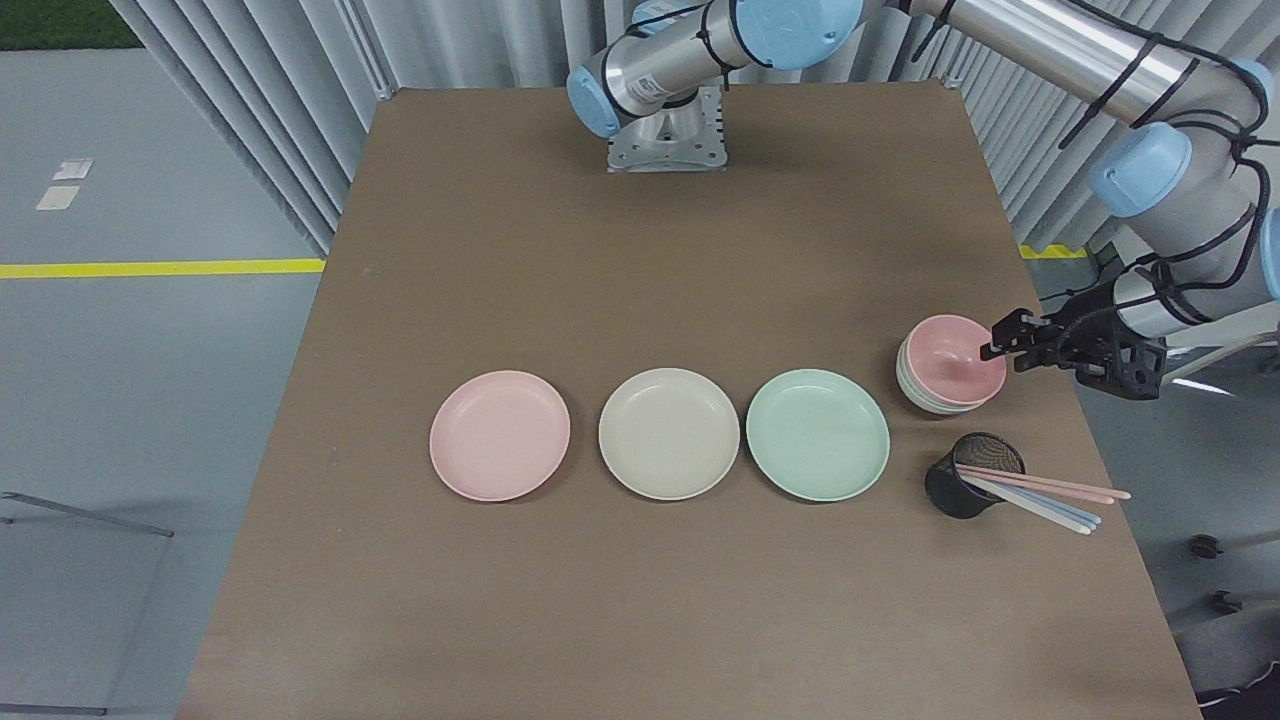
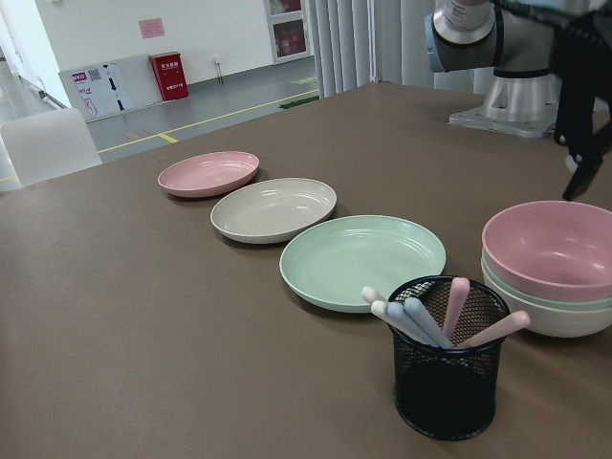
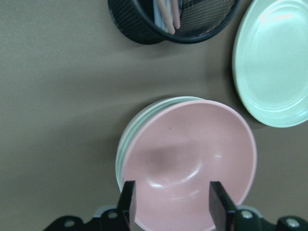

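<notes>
A stack of bowls, the top one pink (image 1: 942, 354) (image 2: 545, 244) (image 3: 187, 154) over pale green and white ones, sits right of the plates. My gripper (image 1: 998, 346) is open just above the stack's rim; nothing shows held. Pink (image 1: 499, 434), cream (image 1: 668, 432) and pale green (image 1: 817, 432) plates lie in a row. In the wrist view the pink bowl shows between and beneath the fingers.
A black mesh cup (image 1: 948, 492) (image 2: 445, 392) holding pink, blue and white chopsticks stands in front of the bowls, near the table's right edge. The table's middle back and front (image 1: 660, 600) are clear.
</notes>
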